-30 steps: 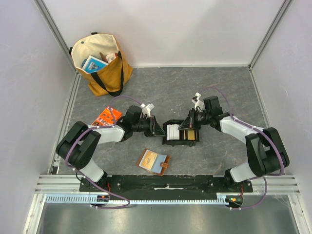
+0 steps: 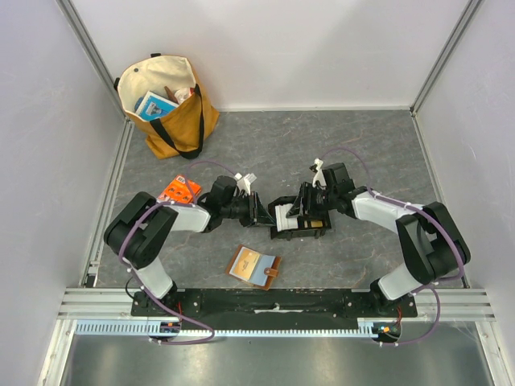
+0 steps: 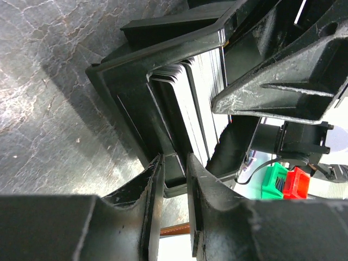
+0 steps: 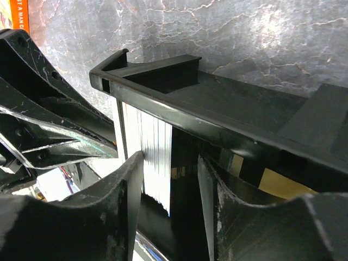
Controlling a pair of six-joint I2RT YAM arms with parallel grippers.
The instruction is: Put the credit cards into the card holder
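Observation:
White cards (image 2: pixel 283 215) stand packed on edge at the left end of a black box (image 2: pixel 302 235) in the top view. My right gripper is open over the box, its left finger (image 4: pixel 135 171) close against the white cards (image 4: pixel 156 155). At the box's left end, my left gripper has a narrow gap between its fingertips, in front of the box's end wall; whether they touch it I cannot tell. An open brown holder (image 2: pixel 272 272) with blue lining and a tan card (image 2: pixel 245 263) lies flat at the front.
Yellow cards (image 4: pixel 283 185) sit farther right in the box. An orange magazine (image 2: pixel 179 190) lies behind the left arm, with a mustard bag (image 2: pixel 191 121) at the back left. The table's back middle is clear.
My right gripper has come leftward onto the white cards. The left gripper has edged right against the box, which has shifted slightly right. The brown holder has not moved.

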